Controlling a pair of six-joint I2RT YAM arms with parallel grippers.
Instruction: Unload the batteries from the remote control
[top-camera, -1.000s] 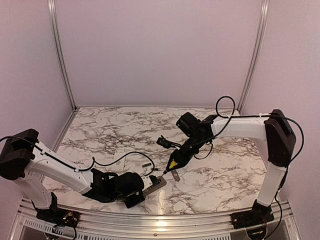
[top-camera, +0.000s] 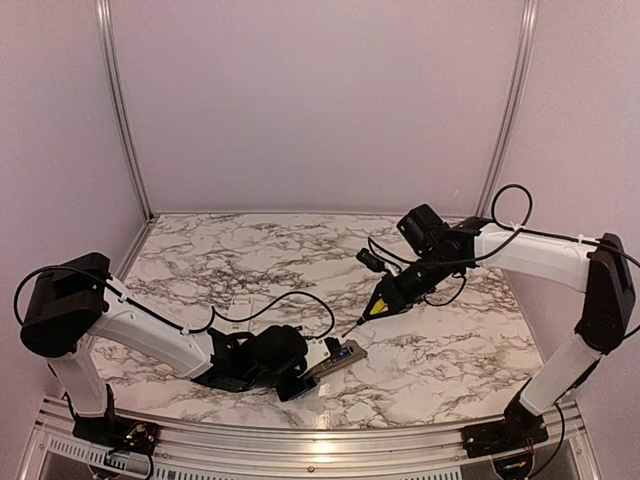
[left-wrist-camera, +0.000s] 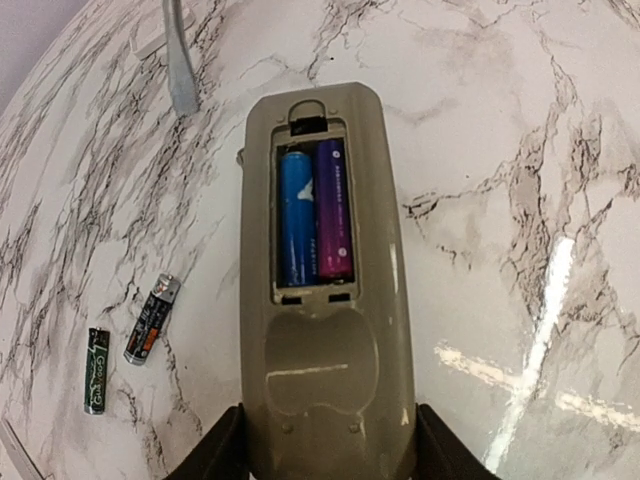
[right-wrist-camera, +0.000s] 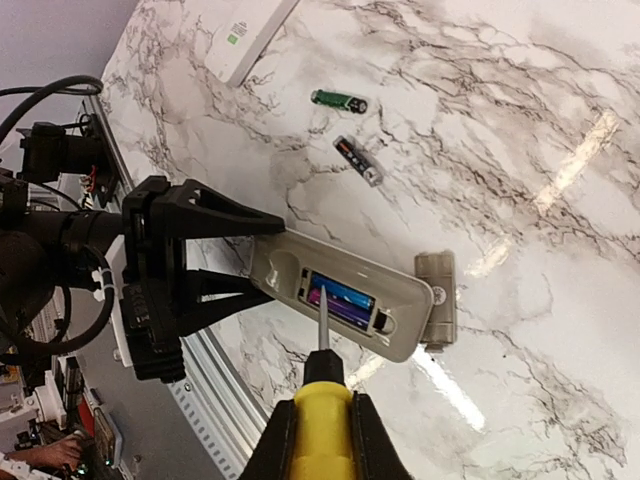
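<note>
The grey-beige remote (left-wrist-camera: 330, 390) is held back up by my left gripper, shut on its lower end. Its open compartment holds a blue battery (left-wrist-camera: 297, 220) and a purple battery (left-wrist-camera: 333, 205). My right gripper is shut on a yellow-handled screwdriver (right-wrist-camera: 322, 415); in the right wrist view its thin tip lies over the compartment, and whether it touches cannot be told. The remote's detached cover (right-wrist-camera: 436, 285) lies on the table beside it.
Two loose batteries, one green (right-wrist-camera: 338, 100) and one black (right-wrist-camera: 355, 158), lie on the marble table (right-wrist-camera: 530, 300). A white object (right-wrist-camera: 245, 40) lies farther back. The table has free room to the right.
Both arms have moved to the right in the top view, the left one carrying the remote, the right one with the screwdriver.
</note>
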